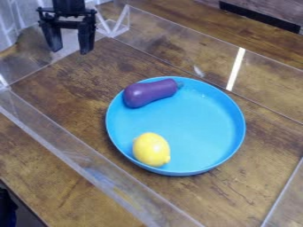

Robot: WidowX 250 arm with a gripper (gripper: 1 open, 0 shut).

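My black gripper (67, 40) hangs at the upper left of the camera view, over the wooden surface and open, with nothing visible between its fingers. Well apart from it, a blue plate (201, 135) holds a purple eggplant (149, 92) at its upper left and a yellow lemon (151, 149) at its lower left.
Clear plastic walls edge the wooden surface (83, 97) on several sides. Bare wood lies between my gripper and the plate, and to the right of the plate.
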